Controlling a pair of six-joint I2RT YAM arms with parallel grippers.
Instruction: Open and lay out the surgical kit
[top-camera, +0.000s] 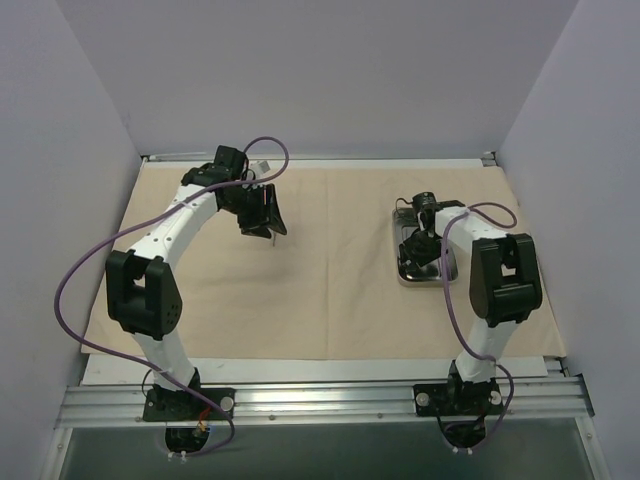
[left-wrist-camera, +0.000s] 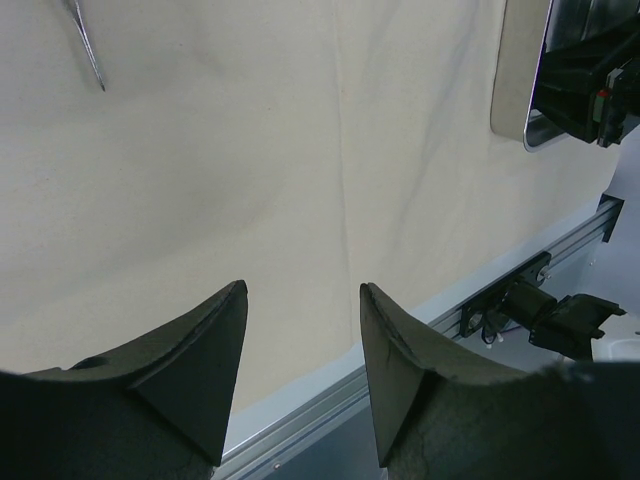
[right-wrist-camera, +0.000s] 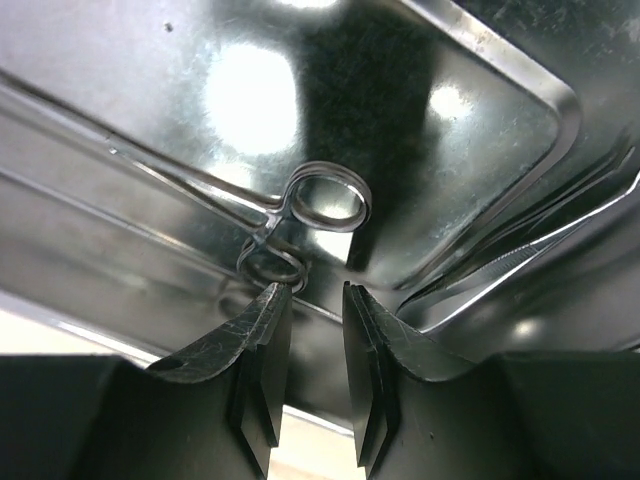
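A steel tray (top-camera: 428, 279) sits at the right of the cloth, with my right gripper down over it. In the right wrist view, ring-handled scissors or forceps (right-wrist-camera: 330, 185) and tweezers (right-wrist-camera: 495, 270) lie inside; the right fingers are partly apart beside the rings, with no instrument clearly between them. My left gripper stands open above the cloth at the left. A thin metal instrument (left-wrist-camera: 90, 55) lies on the cloth near it, mostly out of the left wrist view.
The pale cloth (top-camera: 350, 300) is bare across its middle and front. Grey walls border both sides, and a metal rail (top-camera: 320, 395) runs along the front.
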